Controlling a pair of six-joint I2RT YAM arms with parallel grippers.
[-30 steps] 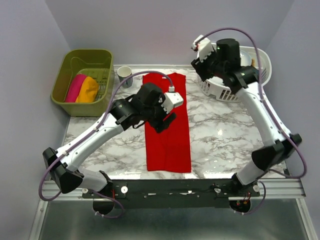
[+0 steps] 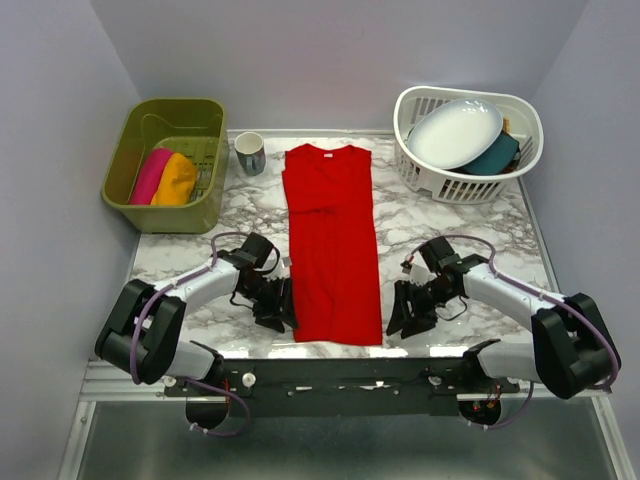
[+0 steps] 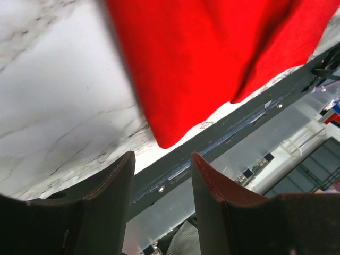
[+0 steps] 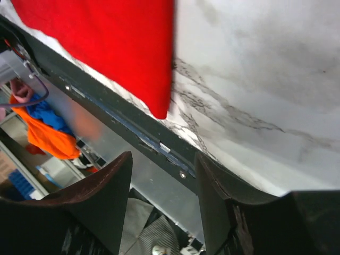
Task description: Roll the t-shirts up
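Note:
A red t-shirt [image 2: 335, 245] lies on the marble table as a long narrow strip, its neck at the back and its hem at the front edge. At the strip's left front corner my left gripper [image 2: 288, 322] stands open with nothing between its fingers; the shirt corner [image 3: 166, 135] shows just beyond the fingertips in the left wrist view. My right gripper [image 2: 396, 328] is open beside the right front corner, also empty. In the right wrist view that corner [image 4: 158, 106] lies beyond the fingers. Two rolled cloths, one pink [image 2: 151, 176] and one yellow [image 2: 175, 180], sit in the green basket [image 2: 118, 160].
At the back right a white basket [image 2: 533, 135] holds a white plate [image 2: 455, 133] and dark cloth. A grey cup [image 2: 250, 153] stands at the back left. Bare marble [image 2: 460, 225] flanks the shirt on both sides, and the table's dark front edge [image 2: 330, 372] runs close by.
Both arms have come down and toward the front edge, the right one from near the white basket, the left from above the shirt's middle. The shirt has not visibly moved.

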